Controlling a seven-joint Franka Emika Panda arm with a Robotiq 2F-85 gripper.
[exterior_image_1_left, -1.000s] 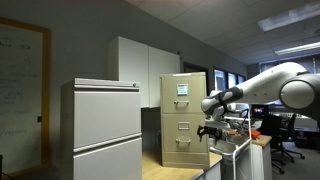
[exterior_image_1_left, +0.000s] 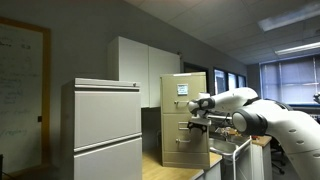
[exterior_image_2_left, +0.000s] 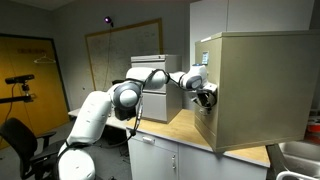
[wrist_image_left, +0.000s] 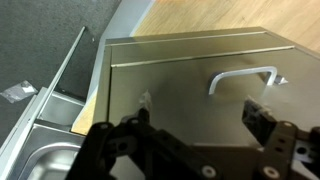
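A tan filing cabinet (exterior_image_1_left: 183, 152) with drawers stands on the counter. In the first exterior view, my gripper (exterior_image_1_left: 197, 125) is in front of its right part, near the middle of its height. The second exterior view shows the gripper (exterior_image_2_left: 208, 96) close to the front of the cabinet (exterior_image_2_left: 262, 95), which partly hides it. The wrist view looks at the drawer front, with a silver handle (wrist_image_left: 243, 72) ahead of the right finger (wrist_image_left: 258, 120). Both fingers stand wide apart with bare drawer front between them; the gripper is open and does not touch the handle.
A grey drawer cabinet (exterior_image_1_left: 104, 120) stands to the left. White wall cupboards (exterior_image_1_left: 140, 62) hang behind. A metal sink (wrist_image_left: 52, 158) lies beside the cabinet. Wooden counter (exterior_image_2_left: 185, 127) between the two cabinets is clear.
Over the last second the arm has swung left in the first exterior view, bringing the gripper nearer to the tan cabinet and a little higher. The cabinet's drawers look unchanged.
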